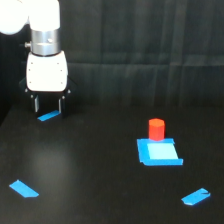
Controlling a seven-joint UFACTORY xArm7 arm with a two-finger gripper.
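Note:
At the upper left, my gripper (pixel 48 104) points down with its two fingers spread apart. Nothing shows between them. A small red cylinder (pixel 156 129) stands upright on the right half of the dark table, well away from the gripper. Just in front of it lies a pale square (pixel 161 151) bordered in blue tape. The cylinder's base meets the far edge of that border in this view; whether it rests on the tape or right behind it, I cannot tell.
Blue tape strips lie below the gripper (pixel 49 116), at the front left (pixel 24 188) and at the front right (pixel 196 197). A dark curtain (pixel 130 50) hangs behind the table. Between the gripper and the cylinder the black tabletop (pixel 100 150) is clear.

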